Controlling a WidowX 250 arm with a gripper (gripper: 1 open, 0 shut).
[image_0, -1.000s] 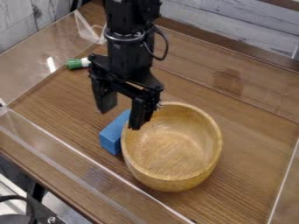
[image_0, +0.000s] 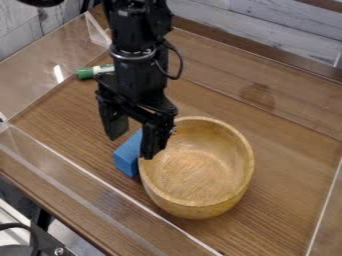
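Note:
My black arm hangs down over the middle left, its open gripper (image_0: 134, 134) just above a blue block (image_0: 131, 160), with one finger near the left rim of a tan wooden bowl (image_0: 197, 186). The block lies against the bowl's left side, partly hidden by the gripper.
A green and white object (image_0: 92, 72) lies at the back left. The wooden table (image_0: 267, 100) is clear to the right and behind the bowl. A raised pale edge runs along the left, with a black cable at the lower left.
The gripper has shifted slightly left over the blue block. The bowl and block look unmoved.

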